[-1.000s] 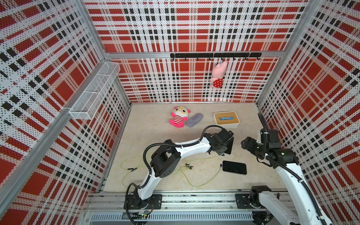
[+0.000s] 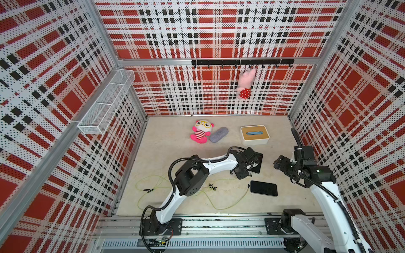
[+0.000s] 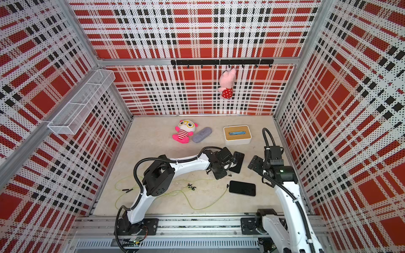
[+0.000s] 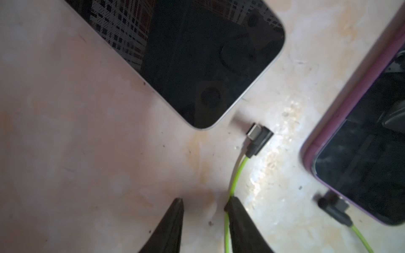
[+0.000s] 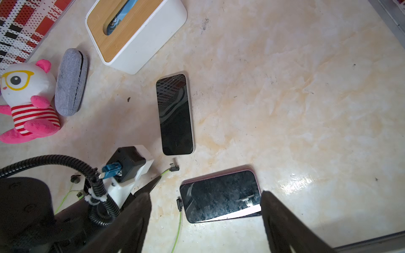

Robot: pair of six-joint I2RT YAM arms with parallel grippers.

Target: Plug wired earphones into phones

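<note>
A black phone with a silver edge [image 5: 177, 116] lies at the centre. Just off its near end is a loose black plug [image 4: 258, 139] on a green cable [image 4: 237, 177], its metal tip apart from the phone. My left gripper is open over the table behind that plug; the cable runs by its right finger [image 4: 238, 219]. The purple-edged phone [image 5: 221, 196] lies nearer the front. Another black plug [image 4: 335, 207] sits at its short edge; how deep it goes, I cannot tell. My right gripper hangs high at the right, open and empty.
A white box with a wooden lid [image 5: 137, 35], a grey case [image 5: 71, 82] and a pink plush toy [image 5: 31, 101] stand at the back. Green cable and small black pieces [image 2: 212, 187] are spread at front left. The table's right part is bare.
My left gripper has shifted slightly towards the front, its wrist turned a little. The right gripper has drifted slightly to the right. Both phones lie where they were.
</note>
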